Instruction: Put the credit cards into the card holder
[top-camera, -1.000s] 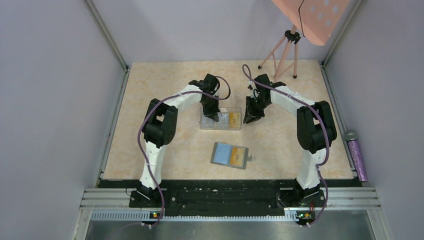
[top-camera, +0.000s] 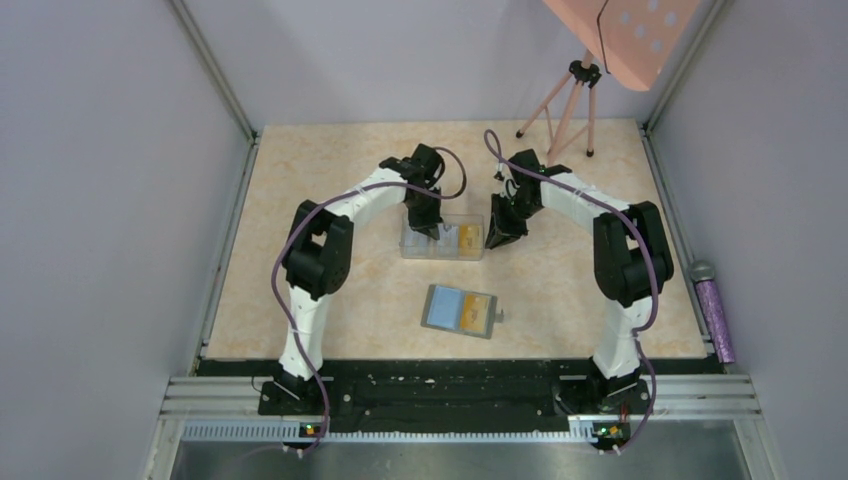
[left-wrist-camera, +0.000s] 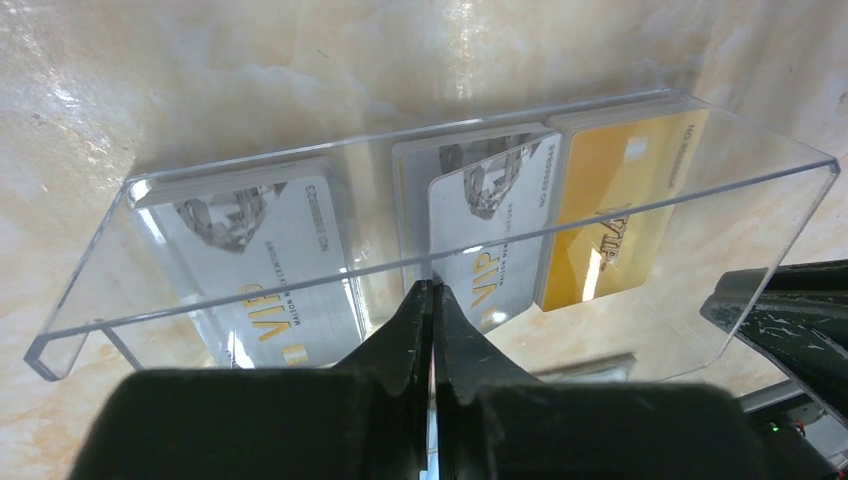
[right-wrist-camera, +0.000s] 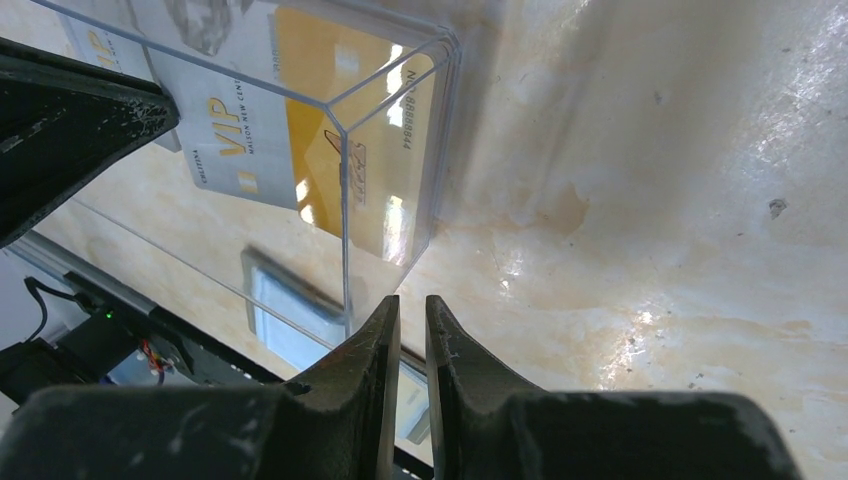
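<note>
A clear box (left-wrist-camera: 690, 190) holds three groups of cards: silver cards (left-wrist-camera: 265, 255) at left, silver cards in the middle, and gold cards (left-wrist-camera: 625, 210) at right. The top middle silver card (left-wrist-camera: 510, 215) is shifted and turned against those below. My left gripper is shut at that card's near-left edge, with nothing visible between its fingers. Just off the box's right end, my right gripper is slightly open, its narrow gap empty. Nearer the front lies a grey flat holder (top-camera: 426, 306) with a blue panel (top-camera: 444, 307) and a gold card (top-camera: 476, 313).
The tabletop (top-camera: 560, 300) is clear on both sides of the grey holder. At the back right stands a pink tripod (top-camera: 575, 95). The box's transparent walls rise around the cards, close to both grippers.
My left gripper has moved slightly to the right over the box, and the box has shifted a touch the same way. The right arm and the grey holder look almost unchanged.
</note>
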